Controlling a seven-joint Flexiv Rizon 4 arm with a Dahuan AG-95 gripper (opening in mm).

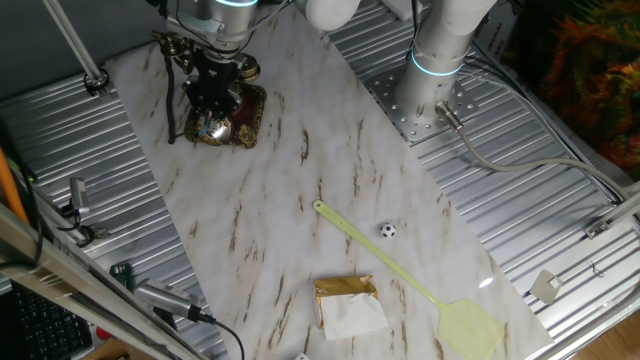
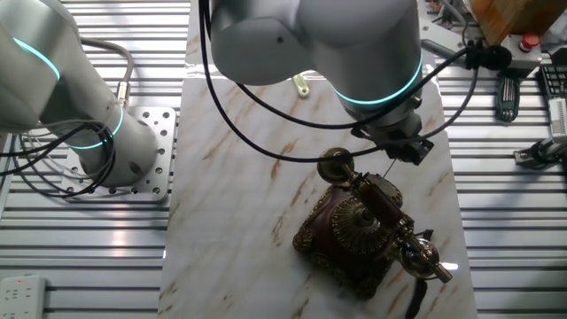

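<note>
An ornate dark red and brass telephone (image 2: 358, 232) stands at one end of the marble-patterned board, its handset (image 2: 385, 204) lying across the top. In the first exterior view the arm hangs over this telephone (image 1: 246, 112) and covers much of it. My gripper (image 1: 214, 120) is at the telephone's front side there, dark and partly lost against it. From the other side, the gripper (image 2: 403, 151) shows only in part below the wrist, close behind the telephone. Its fingers are too hidden to show whether they are apart or closed, or whether they touch anything.
A yellow-green fly swatter (image 1: 385, 258) lies diagonally on the board (image 1: 270, 220), with a small black-and-white ball (image 1: 388, 230) beside its handle. Near the front is a gold and white packet (image 1: 350, 308). The board's middle is free. Cables loop around the arm.
</note>
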